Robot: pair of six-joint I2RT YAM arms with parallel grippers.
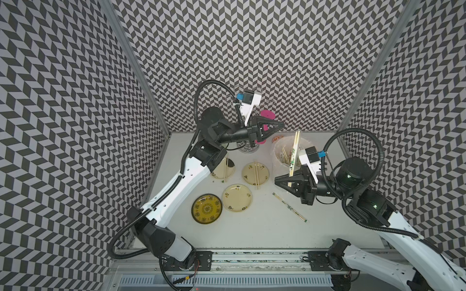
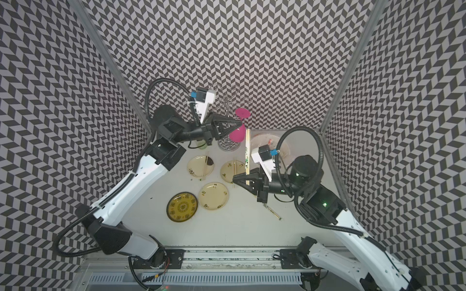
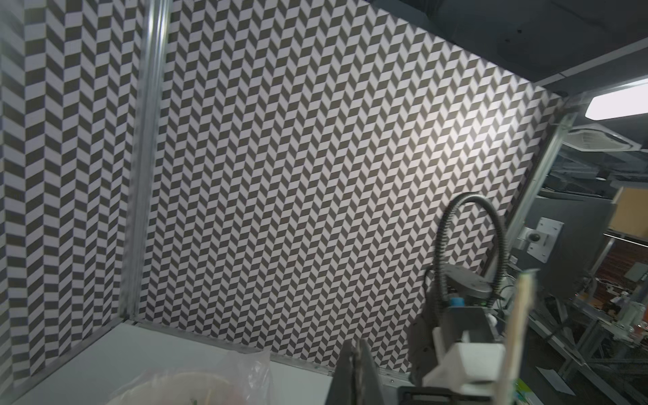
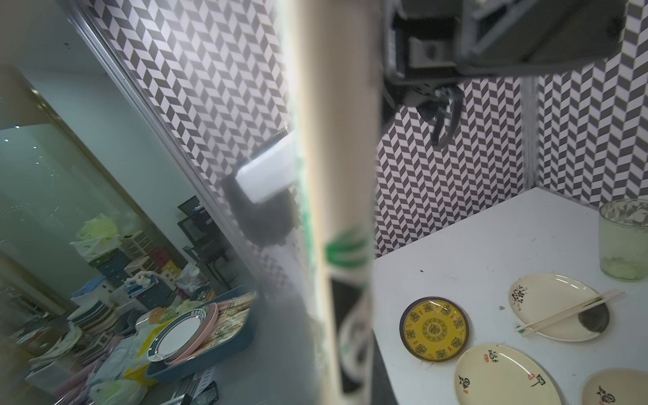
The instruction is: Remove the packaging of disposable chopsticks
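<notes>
My right gripper (image 1: 281,181) is shut on chopsticks (image 1: 294,152), held upright beside the bin; in the right wrist view their green-and-black printed sleeve (image 4: 341,310) shows large and blurred. My left gripper (image 1: 275,127) is raised above and left of the chopsticks' top, shut, with nothing seen between its fingers. Another packaged pair (image 1: 289,207) lies diagonally on the bare table. Unprinted chopsticks lie across two cream plates (image 4: 540,294).
A lined bin (image 1: 307,143) with sticks inside stands behind my right gripper. An empty cream plate (image 1: 237,198) and a yellow plate (image 1: 206,208) sit in front. A wire rack with pink items is at the back. The front table is mostly clear.
</notes>
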